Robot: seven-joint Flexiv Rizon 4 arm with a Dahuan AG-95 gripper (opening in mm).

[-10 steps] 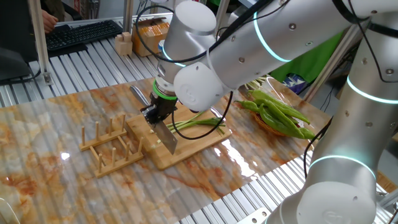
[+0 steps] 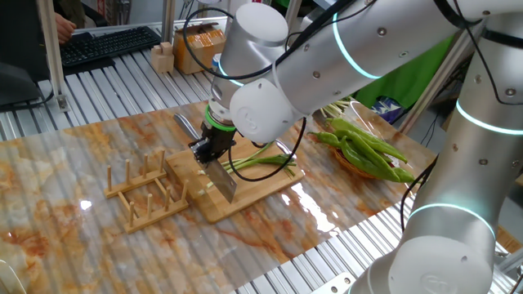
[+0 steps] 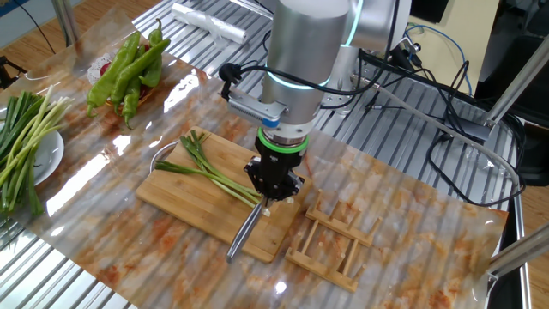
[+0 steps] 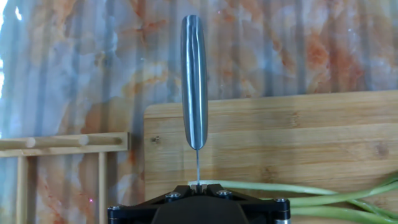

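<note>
A cleaver with a steel handle (image 4: pixel 194 81) is gripped at the spine of its blade (image 2: pixel 222 183) by my gripper, which is shut on it. Its blade hangs edge down over the wooden cutting board (image 3: pixel 180 193); whether the edge touches the board cannot be told. Green onions (image 3: pixel 204 163) lie across the board, their white ends close to the blade. In the wrist view some stalks (image 4: pixel 261 185) run out to the right from beside the gripper.
A wooden peg rack (image 2: pixel 147 218) stands right beside the board. Long green peppers (image 3: pixel 129 79) fill a basket farther off, and more green onions (image 3: pixel 26 142) lie on a white plate (image 3: pixel 50 159). The marbled tabletop (image 2: pixel 57 220) is bare beyond the rack.
Over the last second my gripper and the cleaver have shifted slightly to the right in exterior view 1. Board, rack and onions look unmoved.
</note>
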